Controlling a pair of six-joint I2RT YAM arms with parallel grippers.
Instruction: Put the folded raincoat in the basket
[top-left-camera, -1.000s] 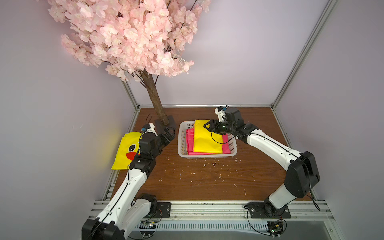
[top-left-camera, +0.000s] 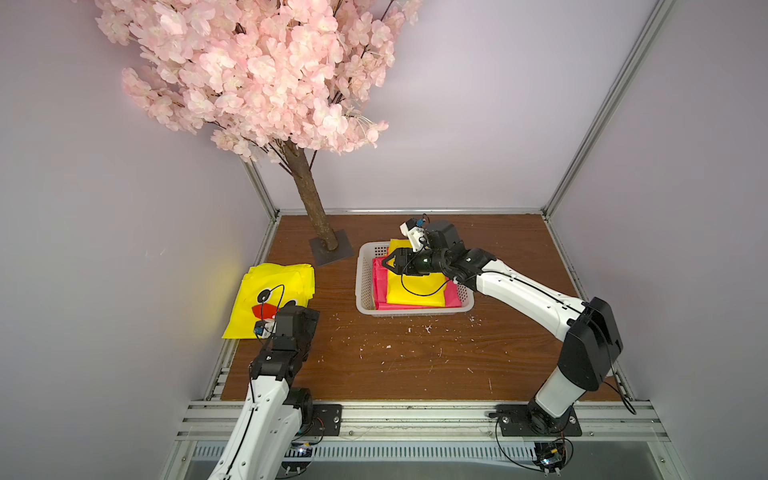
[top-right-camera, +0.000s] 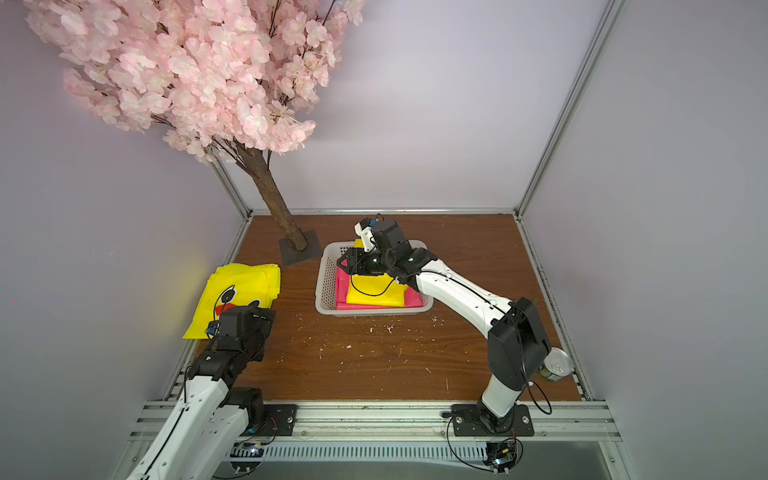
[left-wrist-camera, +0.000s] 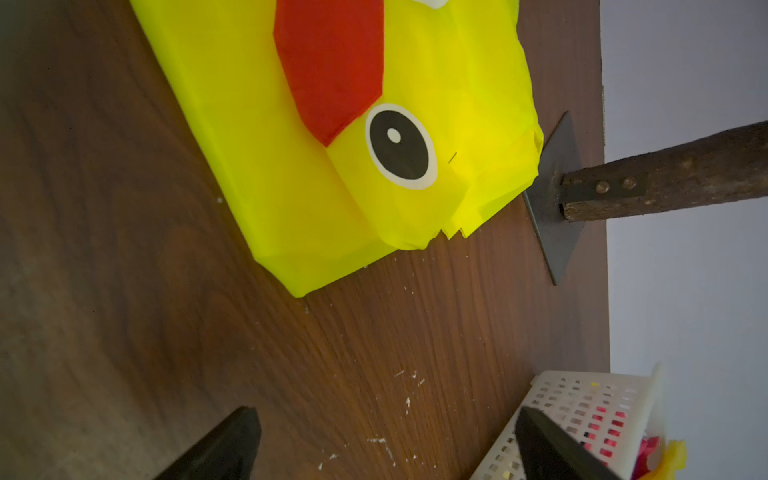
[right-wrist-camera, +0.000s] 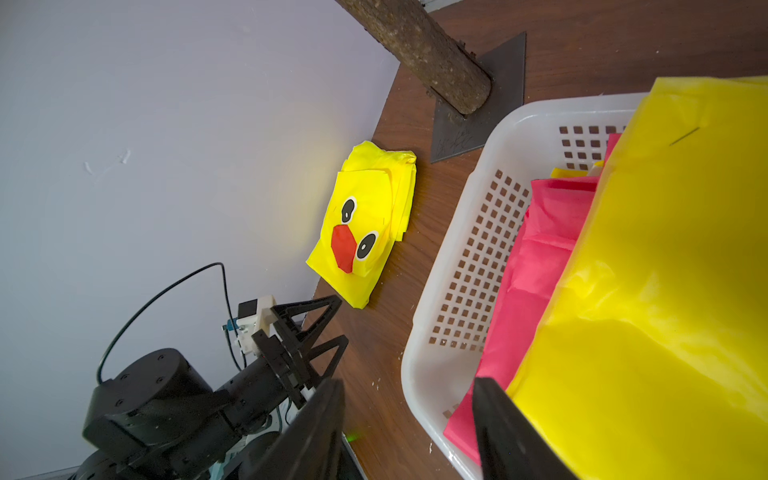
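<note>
A folded yellow raincoat (top-left-camera: 288, 277) with a duck face and red beak lies flat at the table's left edge. Mid-table, the white basket (top-left-camera: 364, 284) holds a pink folded piece (right-wrist-camera: 528, 296) with a yellow folded piece (right-wrist-camera: 648, 320) on top. My left gripper is open, nothing between its fingers, low over the table just in front of the duck raincoat; in the top left view its arm covers part of the coat. My right gripper hangs above the left part of the basket, its fingers parted and empty.
Behind the duck raincoat stands a blossom tree, its trunk (top-left-camera: 308, 192) on a dark square base (top-left-camera: 332, 246). A can (top-right-camera: 557, 364) sits by the right edge. Table between the basket and the front edge is clear apart from small scraps.
My left gripper has come back from beside the tree base and lowered toward the front of the duck raincoat. The right gripper has shifted left over the basket. The coats have not moved.
</note>
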